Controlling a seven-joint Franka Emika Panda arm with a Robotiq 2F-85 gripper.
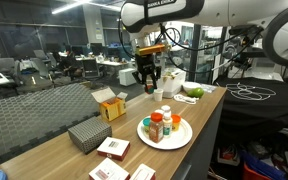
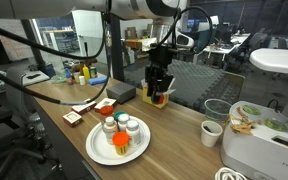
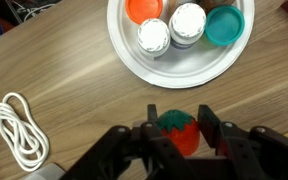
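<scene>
In the wrist view my gripper is shut on a small round red object with a green top (image 3: 186,139), which looks like a toy tomato or strawberry. In exterior view 1 the gripper (image 1: 149,88) hangs over the far part of the table, beyond the plate. From exterior view 2 the gripper (image 2: 152,90) appears close to the yellow-orange box (image 2: 167,98), and the held object is hard to make out there. A white round plate (image 3: 174,79) carries white-capped bottles (image 3: 154,37), an orange cup (image 3: 143,9) and a teal cup (image 3: 224,25).
An open yellow box (image 1: 109,104) and a grey mesh block (image 1: 89,133) stand left of the plate. Small red-and-white boxes (image 1: 113,147) lie nearer. A white cup (image 2: 211,132) and a coiled white cord (image 3: 22,130) are on the wood, which is bare between cord and plate.
</scene>
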